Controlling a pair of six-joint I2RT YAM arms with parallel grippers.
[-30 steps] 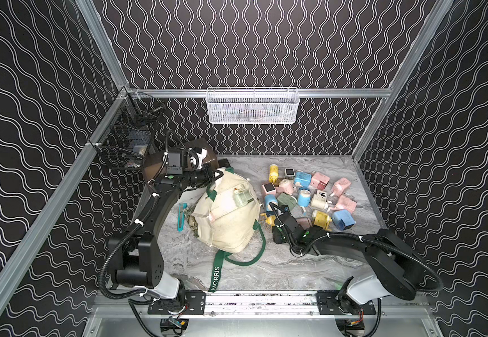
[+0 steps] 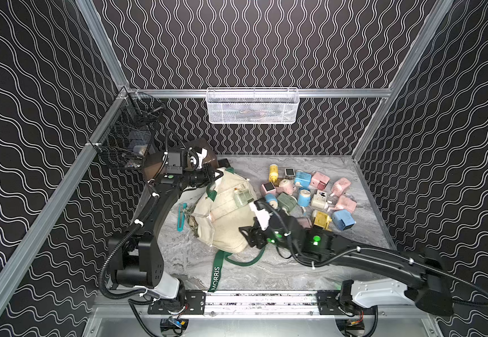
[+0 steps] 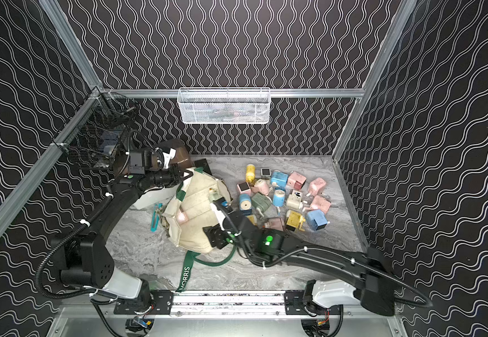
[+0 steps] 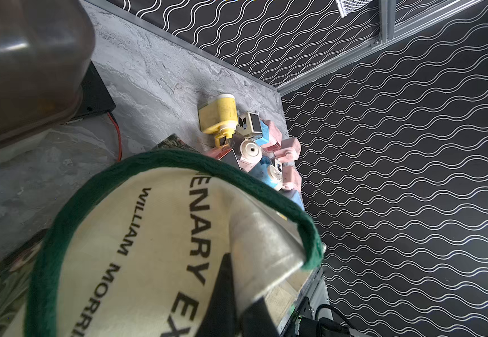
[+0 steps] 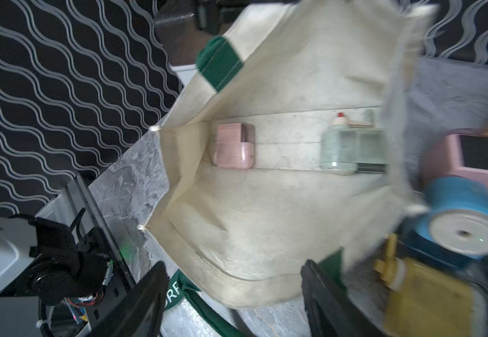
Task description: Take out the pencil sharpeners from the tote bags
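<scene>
The cream tote bag (image 2: 227, 219) lies with its mouth held wide, its green strap trailing to the front. Inside, the right wrist view shows a pink sharpener (image 5: 235, 147) and a pale green sharpener (image 5: 351, 148) lying apart on the seam. My left gripper is shut on the bag's cloth near its green-handled rim. Over the bag's right edge, my right gripper has its fingers spread with nothing between them; the sharpeners lie beyond its tips.
Several sharpeners, among them a yellow one (image 2: 322, 219) and a blue one (image 2: 343, 219), crowd the table right of the bag. A teal object (image 2: 181, 218) lies at left, a brown container (image 3: 171, 154) behind. The front of the table is mostly clear.
My right gripper has moved left, from above the sharpener pile to the bag's right edge. A yellow sharpener now lies at the pile's near left side. My left arm and the bag have stayed put.
</scene>
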